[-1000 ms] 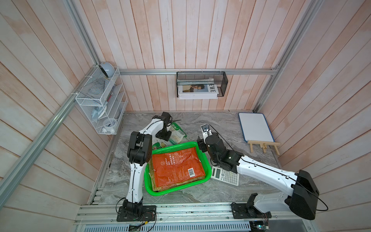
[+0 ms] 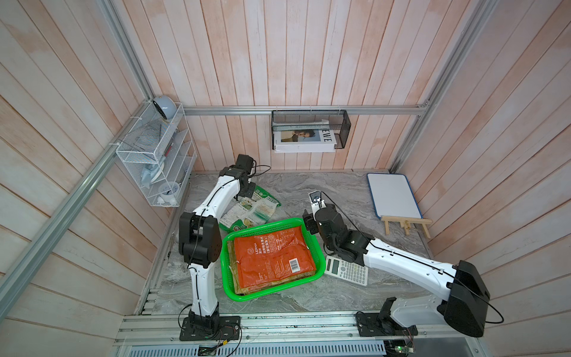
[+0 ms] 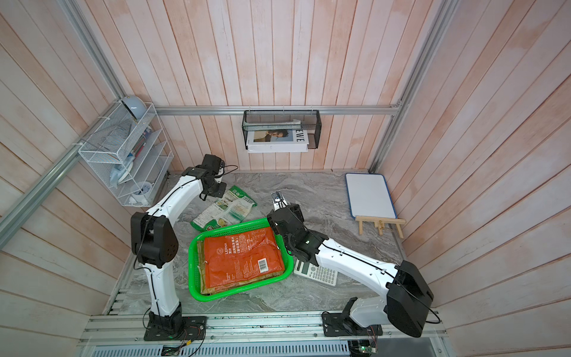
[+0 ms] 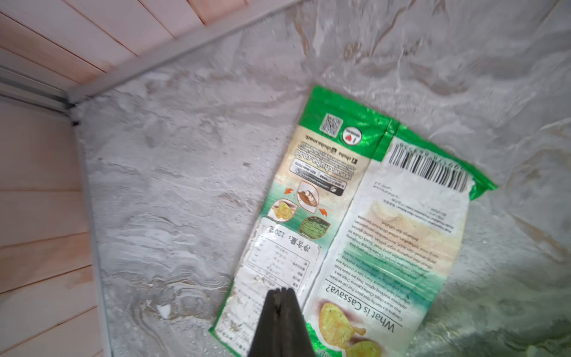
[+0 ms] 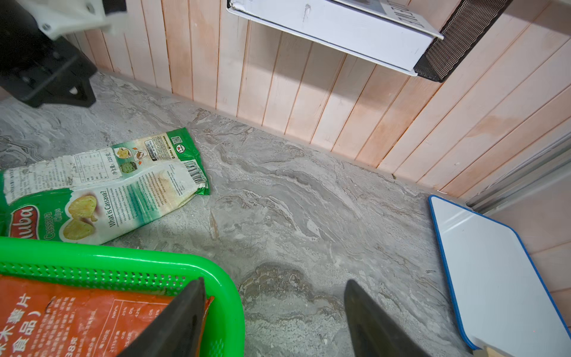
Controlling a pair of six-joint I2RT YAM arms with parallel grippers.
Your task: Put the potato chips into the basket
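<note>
A green-and-white chips bag (image 4: 357, 238) lies flat on the grey table, printed back upward, just behind the green basket (image 5: 226, 309). The basket holds a large orange package (image 2: 270, 255). My left gripper is above the bag, shut, with nothing showing between its fingers. My right gripper stands open over the right rear of the basket and the bare table beside it, its blurred fingers wide apart and empty.
A white calculator (image 2: 346, 272) lies right of the basket. A whiteboard on a small easel (image 2: 395, 196) stands at the right, a wire shelf (image 2: 155, 154) hangs at the left, and a mesh rack with magazines (image 2: 306, 136) at the back. The middle rear of the table is clear.
The fingers of my left gripper closed at the chips bag but did not get hold of it. My left gripper has risen and moved back and left, uncovering more of the bag, which sits slightly further left and toward the back. The right arm looks unchanged.
</note>
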